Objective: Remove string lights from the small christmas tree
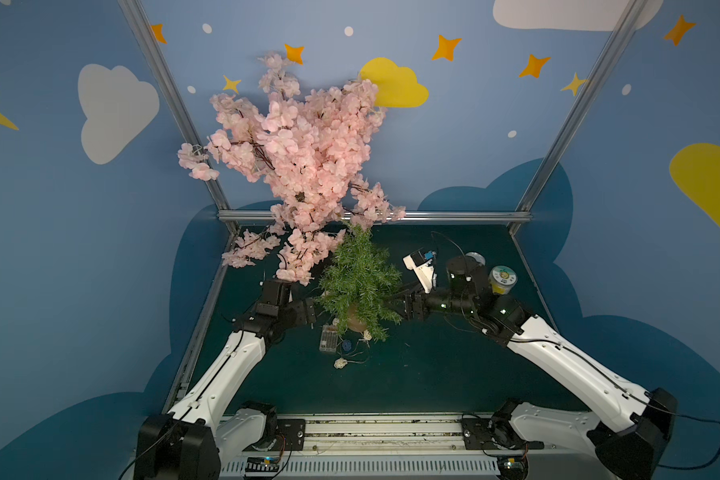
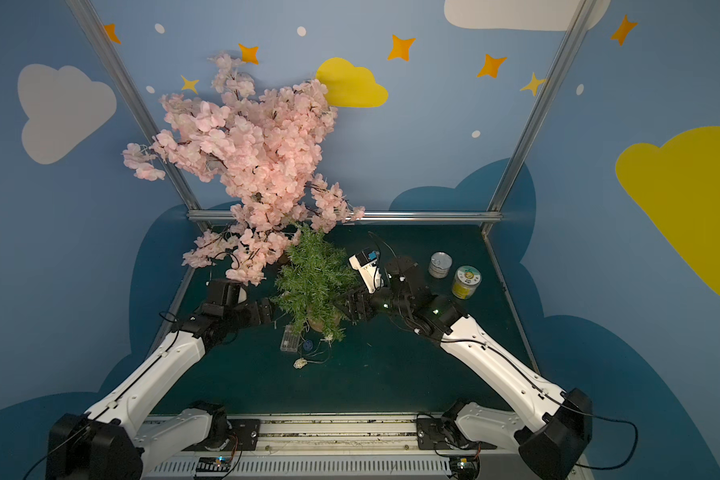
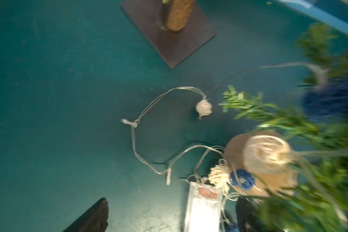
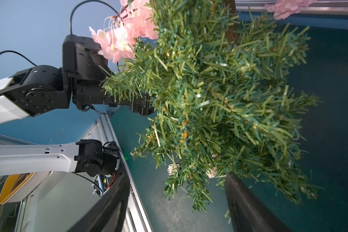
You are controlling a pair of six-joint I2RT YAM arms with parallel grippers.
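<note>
The small green tree (image 1: 358,276) stands mid-table between my grippers. My left gripper (image 1: 308,312) is open at its left side; in the left wrist view, foliage (image 3: 321,135), a clear battery box (image 3: 203,205), pale wire (image 3: 133,143), cream balls (image 3: 219,176) and blue balls (image 3: 242,178) lie in front of its fingers. My right gripper (image 1: 400,305) is open at the tree's right side; in the right wrist view its fingers face the branches, where two cream balls (image 4: 173,169) show low among the foliage. Branches hide much of the wire.
A pink blossom tree (image 1: 300,160) fills the back left, touching the small tree. Two cans (image 2: 440,264) (image 2: 465,281) stand at back right. The front of the table (image 1: 392,384) is mostly clear.
</note>
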